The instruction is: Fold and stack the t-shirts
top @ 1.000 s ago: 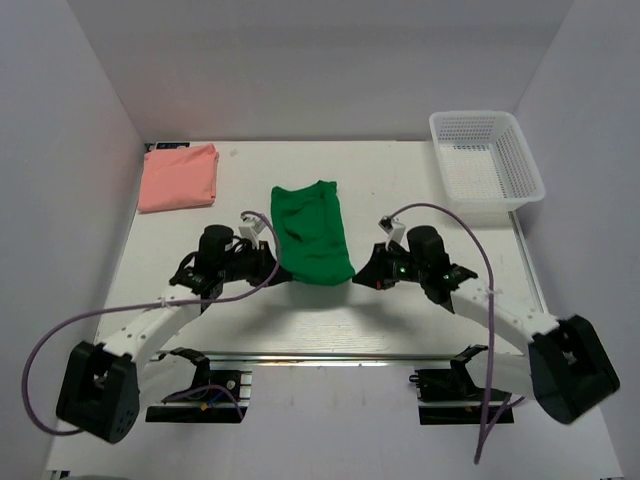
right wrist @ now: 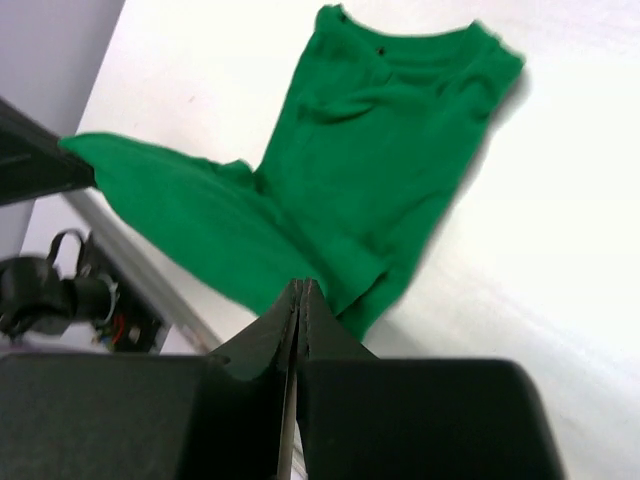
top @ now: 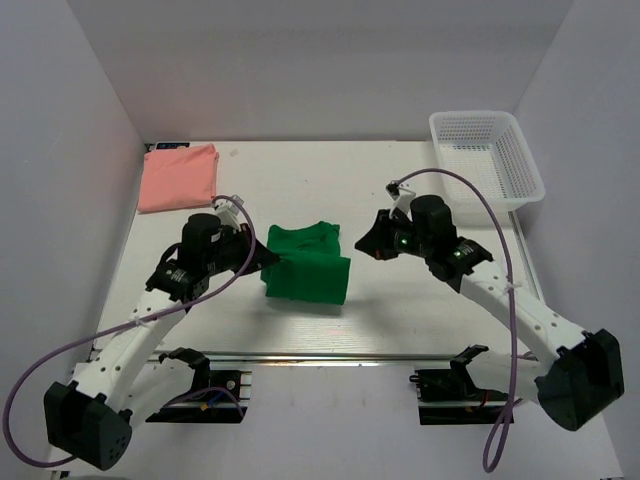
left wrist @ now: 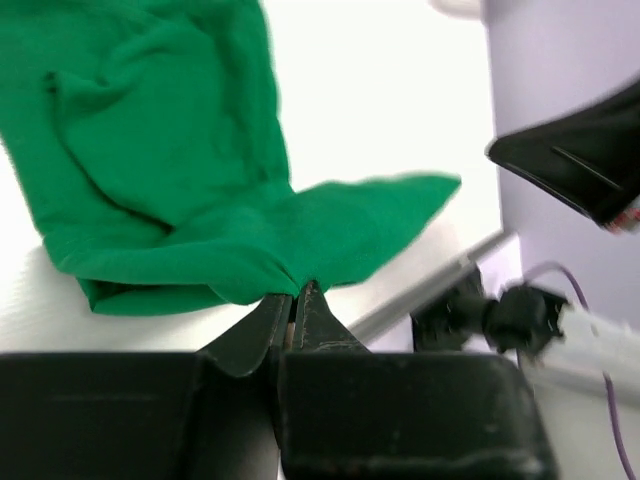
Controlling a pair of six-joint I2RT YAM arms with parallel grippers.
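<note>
A green T-shirt (top: 308,275) lies folded over on the middle of the table, its near part draped towards the front edge. My left gripper (top: 273,256) is shut on it, pinching the raised near edge at the left, as the left wrist view (left wrist: 298,297) also shows. My right gripper (top: 362,249) hangs right of the shirt, shut, with nothing seen between its fingertips in the right wrist view (right wrist: 302,290). At the back left lies a folded pink T-shirt (top: 176,178).
A white perforated basket (top: 485,160) stands at the back right. The table (top: 330,180) is bare behind the green shirt and to its right. Its front rail runs below both arms.
My right gripper has left the shirt's right corner and moved up and back. The green shirt now lies further forward, and its held edge has moved back over it with my left gripper.
</note>
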